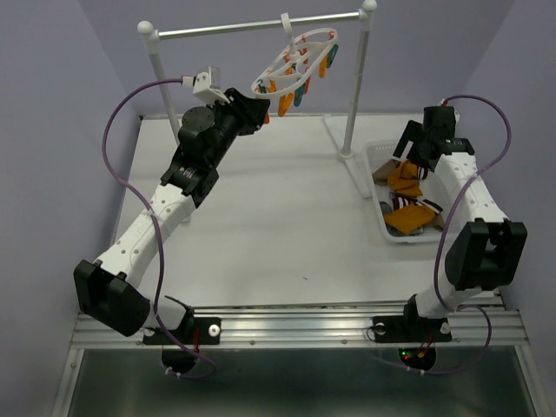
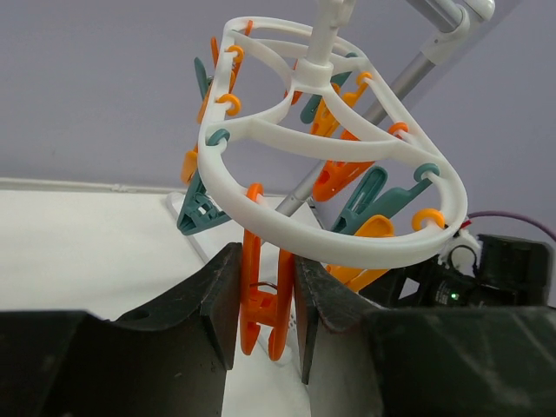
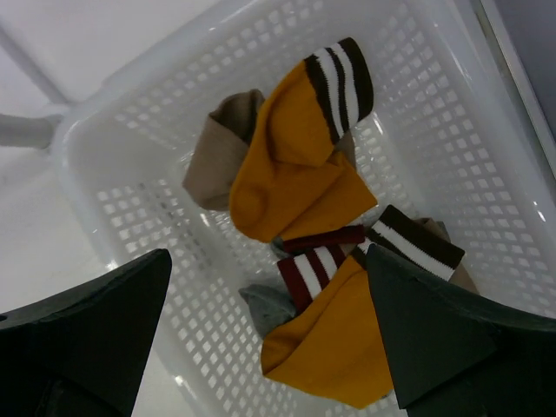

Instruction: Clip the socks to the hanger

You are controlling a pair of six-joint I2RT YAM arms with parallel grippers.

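The white clip hanger (image 1: 295,65) (image 2: 330,243) hangs from a rail, ringed with orange and teal clips. My left gripper (image 1: 259,113) is shut on an orange clip (image 2: 252,308) at the hanger's near end. My right gripper (image 1: 413,142) stands open above the white basket (image 1: 384,233) (image 3: 113,200). Inside lie mustard socks with striped cuffs (image 1: 405,178) (image 3: 287,191), brown socks (image 3: 217,148), grey socks (image 3: 265,308) and a maroon striped cuff (image 3: 304,274).
The white stand's rail (image 1: 221,28) and posts (image 1: 352,122) frame the hanger. The middle of the table (image 1: 278,226) is clear. The basket sits beside the right post's foot.
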